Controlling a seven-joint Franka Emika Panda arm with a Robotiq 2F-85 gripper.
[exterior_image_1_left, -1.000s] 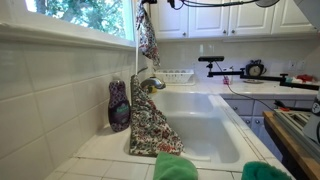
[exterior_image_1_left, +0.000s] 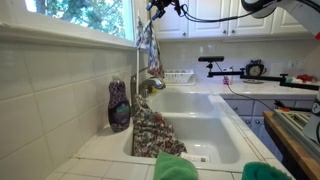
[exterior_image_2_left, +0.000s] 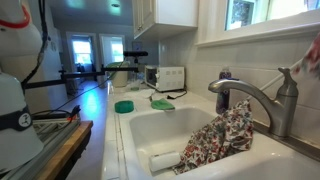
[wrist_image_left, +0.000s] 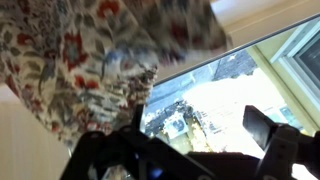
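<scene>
High by the window, my gripper (exterior_image_1_left: 157, 12) stands open. A floral cloth (exterior_image_1_left: 151, 50) is just below it, near the wall. That cloth (wrist_image_left: 90, 50) fills the upper left of the wrist view, beside the open fingers; whether it touches one cannot be told. In exterior view 2 it is a pinkish blur at the right edge. A second patterned cloth (exterior_image_1_left: 152, 135) lies crumpled in the near basin of the white sink (exterior_image_1_left: 215, 145), against its wall-side edge. The same crumpled cloth (exterior_image_2_left: 222, 138) rises towards the faucet (exterior_image_2_left: 284, 105) in exterior view 2.
A dark purple bottle (exterior_image_1_left: 119, 105) stands on the wall-side ledge. Green cloths (exterior_image_1_left: 175, 168) lie on the front counter. A white object (exterior_image_2_left: 165, 160) sits in the basin. The far basin (exterior_image_1_left: 185, 100) looks clear; a dish rack (exterior_image_1_left: 180, 77) stands beyond.
The cloth in the sink has slumped from a tall drape near the faucet to a lower heap. The upper cloth hangs slightly lower and to the right, and my gripper has shifted a little right.
</scene>
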